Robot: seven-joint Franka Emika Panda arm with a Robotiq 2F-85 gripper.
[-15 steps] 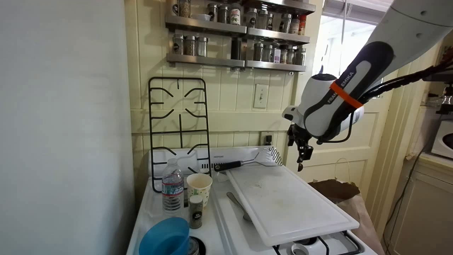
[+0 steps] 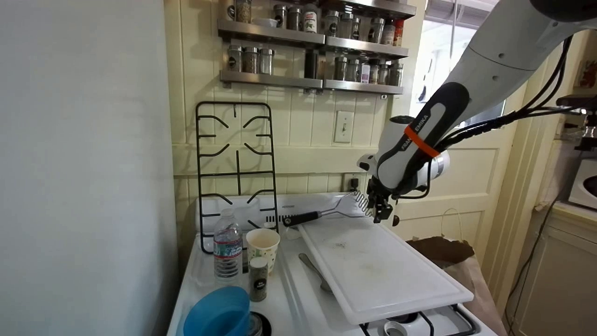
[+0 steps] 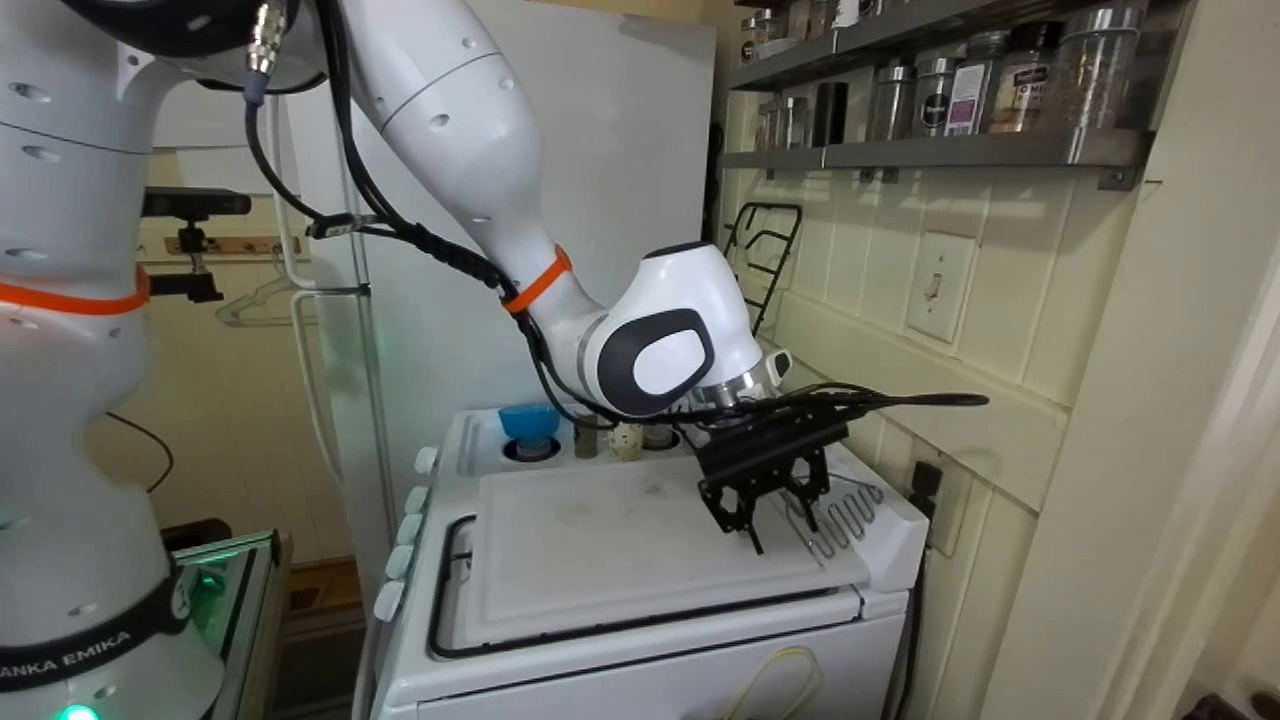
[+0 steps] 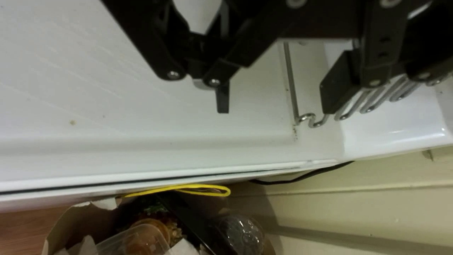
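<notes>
A masher with a black handle (image 2: 302, 218) and a zigzag wire head (image 3: 849, 514) lies at the back of the stove, by the rear edge of the white cutting board (image 2: 386, 280). My gripper (image 3: 786, 536) hangs low over the board's back corner, close to the wire head. In the wrist view the gripper stands open, its two fingers apart. One straight piece of the masher's wire (image 4: 291, 80) shows in the gap, and the zigzag part runs beside and behind the right finger. Whether any finger touches the wire, I cannot tell.
At the stove's left are a water bottle (image 2: 227, 249), a paper cup (image 2: 261, 243), a spice jar (image 2: 258, 280) and a blue bowl (image 2: 215, 313). A spoon (image 2: 316, 271) lies beside the board. Beyond the stove's side stands a paper bag (image 2: 475, 280). The board's top is clear.
The arm has moved left and lower in exterior view 1, bringing the gripper closer to the masher's wire head. The masher looks unmoved.
</notes>
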